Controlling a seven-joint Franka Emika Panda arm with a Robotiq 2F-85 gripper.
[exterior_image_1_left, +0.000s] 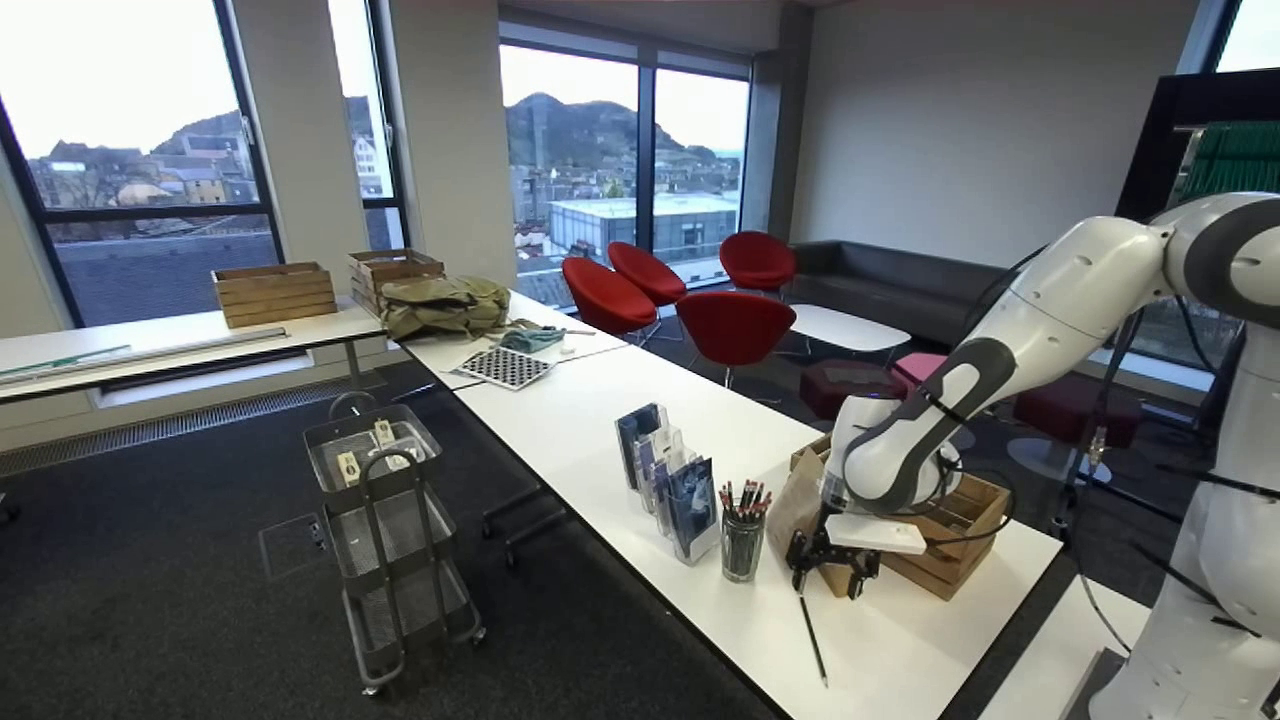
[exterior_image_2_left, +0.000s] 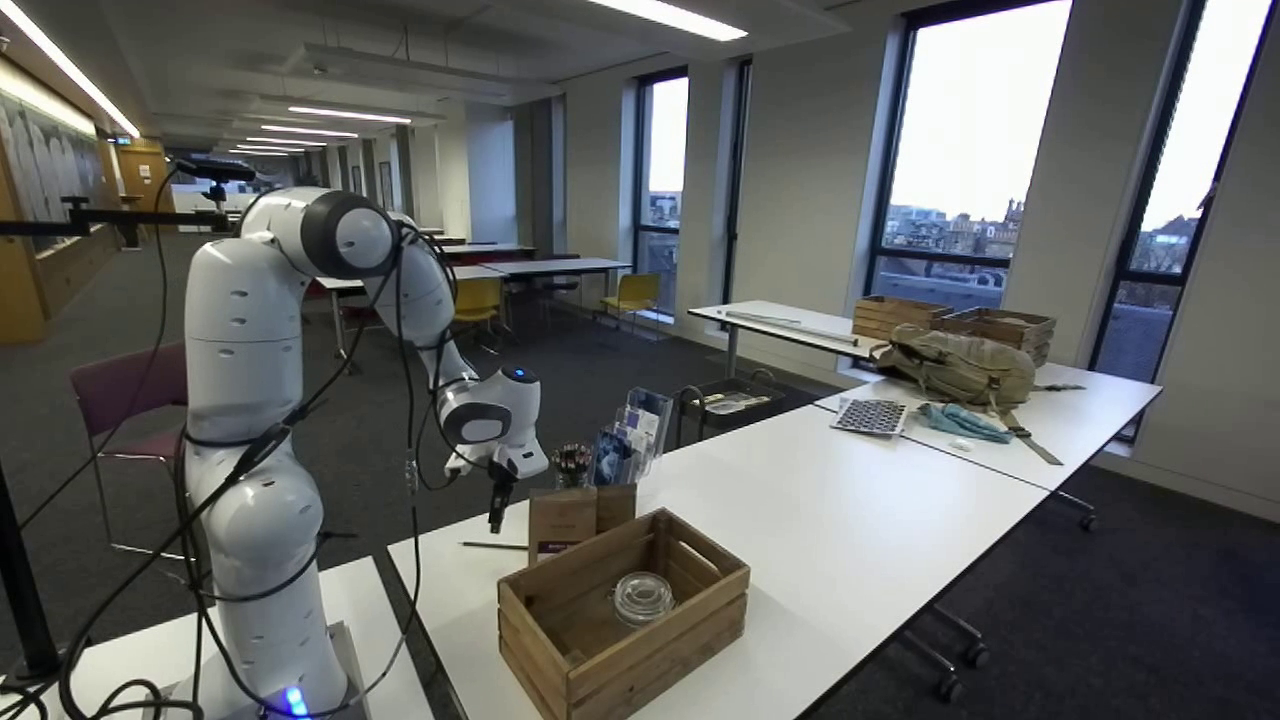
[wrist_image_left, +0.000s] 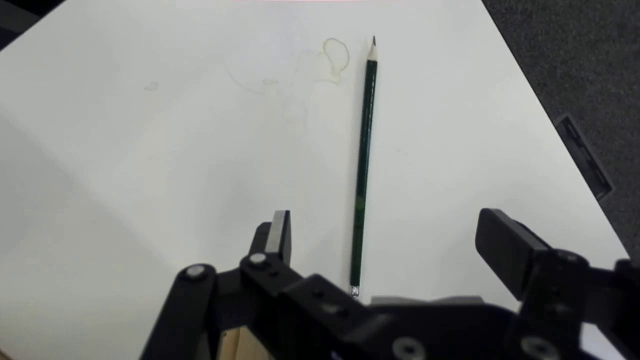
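Observation:
A dark green pencil (wrist_image_left: 363, 162) lies alone on the white table, its sharpened tip at the top of the wrist view and its metal-banded end down by my gripper. The fingers stand wide open above the table, one finger (wrist_image_left: 277, 237) left of the pencil and the other finger (wrist_image_left: 507, 252) farther off to the right, with nothing held. In exterior view 1 my gripper (exterior_image_1_left: 834, 576) hangs over the far end of the pencil (exterior_image_1_left: 813, 640). Exterior view 2 shows the pencil (exterior_image_2_left: 495, 546) beneath my gripper (exterior_image_2_left: 495, 522).
A glass of several pencils (exterior_image_1_left: 741, 540) stands close by, before a leaflet holder (exterior_image_1_left: 692, 510). Brown paper bags (exterior_image_2_left: 561, 518) stand between the gripper and a wooden crate (exterior_image_2_left: 624, 630), which holds a clear glass dish (exterior_image_2_left: 643, 598). Bare table (exterior_image_1_left: 756, 648) surrounds the pencil.

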